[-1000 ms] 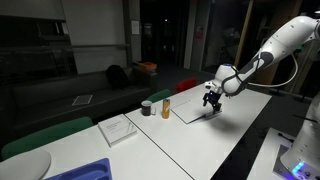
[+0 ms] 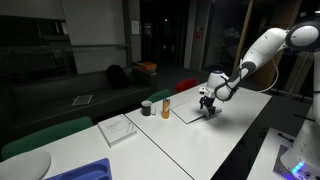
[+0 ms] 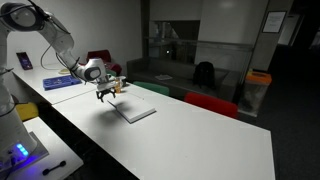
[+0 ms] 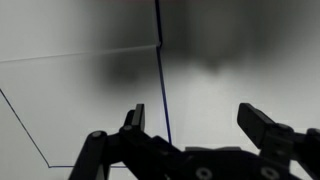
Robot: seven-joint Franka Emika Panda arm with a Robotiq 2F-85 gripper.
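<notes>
My gripper is open in the wrist view, its two dark fingers wide apart with nothing between them. Beneath it lies a pale flat surface [image 4: 85, 110] crossed by thin dark-blue lines; a dark shadow falls over its upper part. In exterior view 2, the gripper [image 3: 105, 94] hangs low over the white table, by the left end of a flat white board [image 3: 137, 109] with a dark edge. Exterior view 1 has the gripper [image 2: 208, 104] low above the table's right part; whether it touches anything cannot be told.
Left on the table are a white square box [image 2: 117, 130], a blue tray [image 2: 80, 171] and a white round item [image 2: 25, 165]. A mug [image 2: 147, 107] and an orange-brown container [image 2: 166, 108] stand near the back edge. The right side in exterior view 2 is bare tabletop [image 3: 215, 145].
The arm has sunk slightly and its gripper has shifted a little to the left in exterior view 1. The objects on the table look unmoved.
</notes>
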